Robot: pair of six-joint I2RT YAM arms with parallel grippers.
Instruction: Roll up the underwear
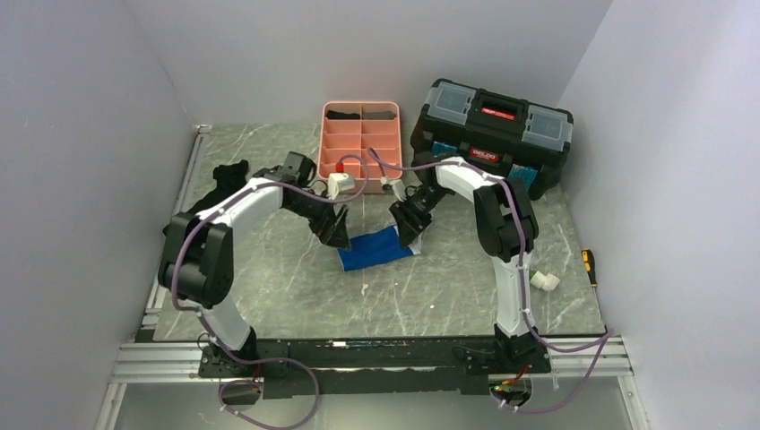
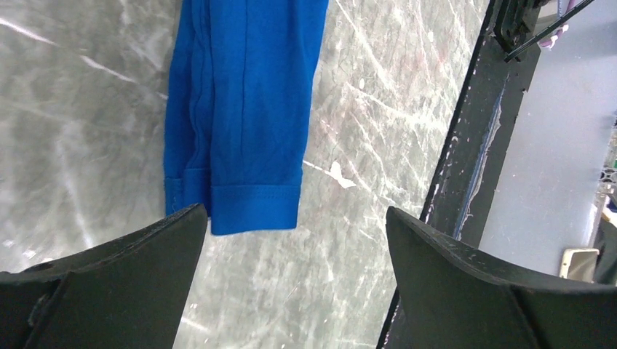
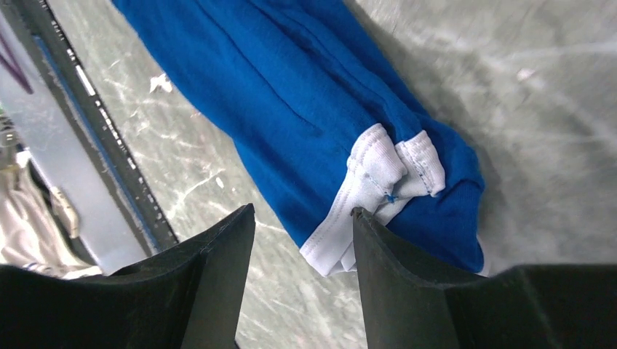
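Note:
The blue underwear (image 1: 375,250) lies folded into a long strip on the marble-look table, slightly slanted in the top view. Its left end (image 2: 255,207) is flat, with layered hems. White bands (image 3: 364,185) are bunched at the right end. My left gripper (image 1: 336,242) stands wide open by the left end, clear of the cloth. My right gripper is part open over the white-banded end; one of its fingers (image 3: 375,254) overlaps the white cloth in the right wrist view. Whether that finger touches the cloth cannot be told.
A pink divided organizer (image 1: 361,134) with dark items in its back compartments stands behind the arms. A black toolbox (image 1: 493,134) fills the back right. Dark cloth (image 1: 215,188) lies at left; the white head of a green-handled tool and a screwdriver (image 1: 589,267) at right. The front table is free.

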